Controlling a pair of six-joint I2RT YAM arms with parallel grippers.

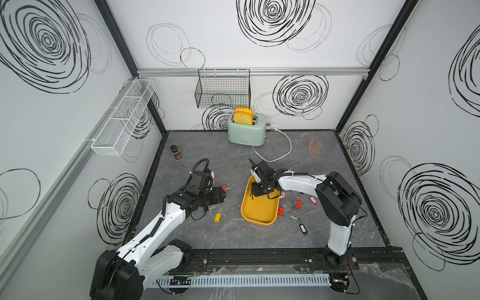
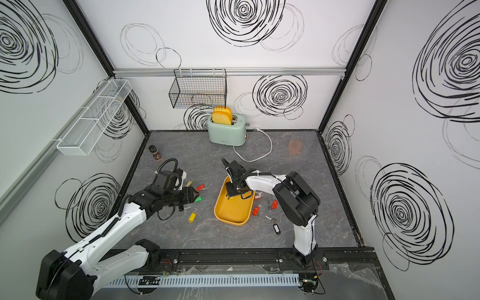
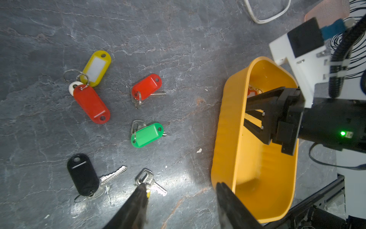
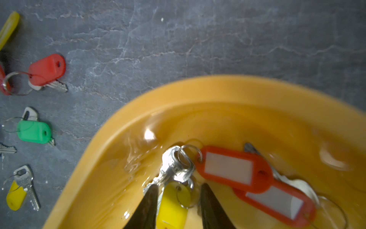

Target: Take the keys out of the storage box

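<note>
The yellow storage box sits mid-table. Inside it, in the right wrist view, lie a yellow-tagged key bunch and red key tags with keys. My right gripper is down in the box, open around the yellow tag, with no clear grip on it. My left gripper stands open above the table left of the box, over loose keys: a black tag, a green tag, red and yellow tags.
More keys lie right of the box. A toaster with a cord stands at the back, a spice jar at the back left. Wire baskets hang on the walls.
</note>
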